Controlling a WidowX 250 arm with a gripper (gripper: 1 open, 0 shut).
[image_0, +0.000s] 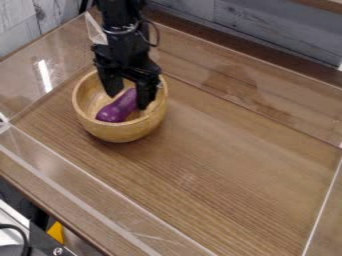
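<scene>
In the camera view a tan round bowl (126, 129) sits on the wooden table, holding an elongated purple object (114, 109) that lies tilted inside. The black gripper (127, 78) hangs over the back of the bowl, its fingers open on either side, above and near the purple object's upper end.
The wooden table (234, 180) is clear to the right and in front of the bowl. A light wall edge runs along the back, and dark cables with a small yellow item show at the lower left.
</scene>
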